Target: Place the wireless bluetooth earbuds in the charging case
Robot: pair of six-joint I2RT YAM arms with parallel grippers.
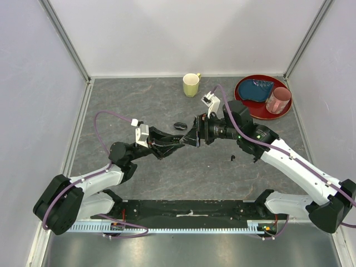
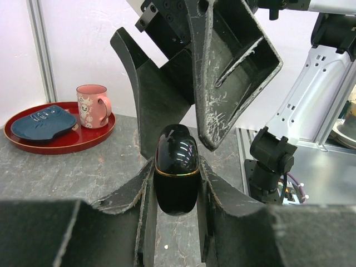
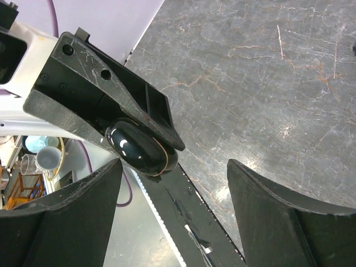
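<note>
My left gripper [image 1: 177, 141] is shut on the glossy black charging case [image 2: 177, 167], held upright near the table's middle. My right gripper [image 1: 196, 134] hangs at the case, fingers parted around its top, nothing clearly between them; in the left wrist view its fingers [image 2: 214, 111] stand just above the case. In the right wrist view the case [image 3: 139, 147] sits between my left fingers, ahead of the right ones. Another small black oval object [image 1: 180, 125] lies behind on the table. Small dark pieces, probably earbuds, lie to the right [image 1: 232, 158].
A red tray [image 1: 261, 111] with a blue dish [image 1: 255, 89] and pink mug [image 1: 278, 101] stands at the back right. A pale yellow mug [image 1: 191, 84] is at the back. The front middle of the table is clear.
</note>
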